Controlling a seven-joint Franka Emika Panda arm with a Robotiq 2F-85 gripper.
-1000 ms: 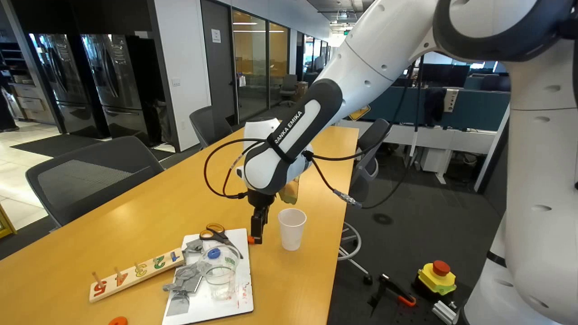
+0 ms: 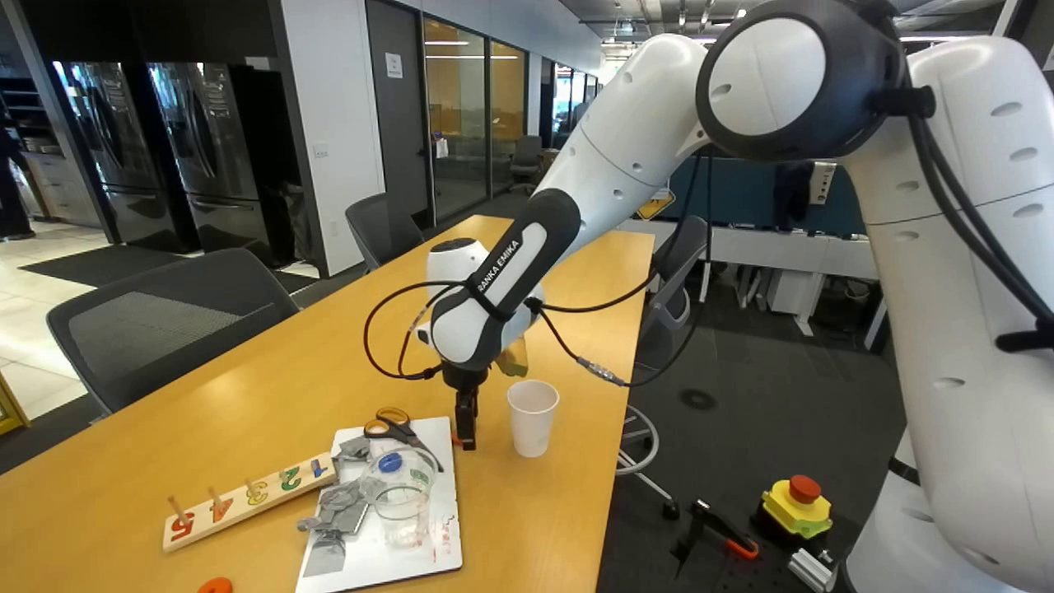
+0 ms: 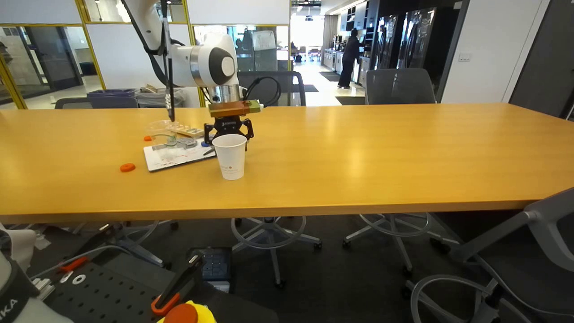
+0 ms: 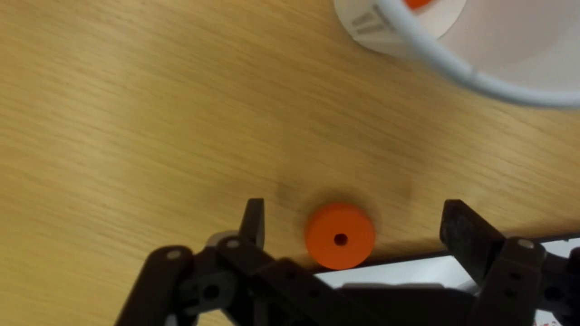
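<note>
Between the spread fingers of my gripper, in the wrist view, an orange ring [image 4: 326,234] with a small central hole lies on the table, touching neither finger. It sits right by the edge of the white board [image 4: 399,271]. Exterior view 1 has the open gripper [image 2: 466,445] low over the table at the board's edge, beside a white paper cup [image 2: 533,420]. In exterior view 2 the cup [image 3: 231,159] partly hides the gripper [image 3: 228,141]. The cup's rim fills the wrist view's upper right, with something orange showing there.
Scissors [image 2: 391,427], grey scraps and a clear container [image 2: 403,514] lie on the board. A wooden peg strip with numbers [image 2: 252,499] is beside it. Another orange ring [image 3: 127,167] lies near the board. The table's right side in exterior view 2 is bare.
In exterior view 1 the forearm and upper arm have swung lower and leftward. The gripper has come slightly down; cup, board and strip have stayed put.
</note>
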